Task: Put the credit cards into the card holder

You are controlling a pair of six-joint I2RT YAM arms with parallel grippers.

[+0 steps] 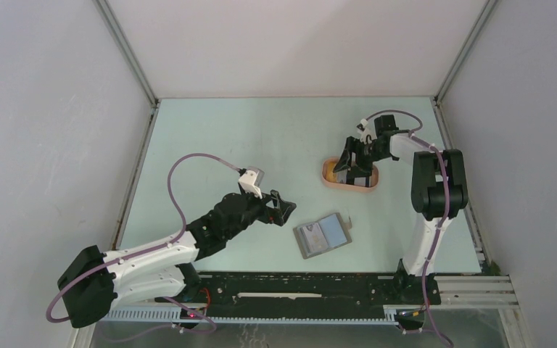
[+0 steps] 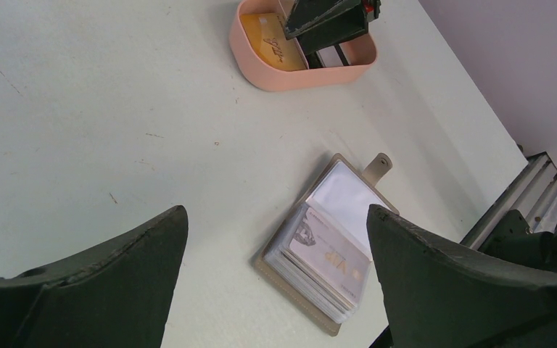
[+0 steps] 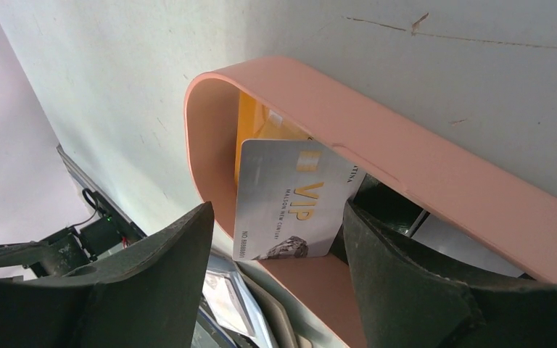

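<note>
A pink oval container holds cards: a gold card and a silver VIP card. My right gripper is over it, open, its fingers either side of the VIP card's lower part in the right wrist view. Lower on the table, the card holder lies open, with a stack of cards marked VIP on one half. My left gripper stands open above and left of the holder, nothing between its fingers.
The table is clear across its left and back. Walls enclose it on the sides and back.
</note>
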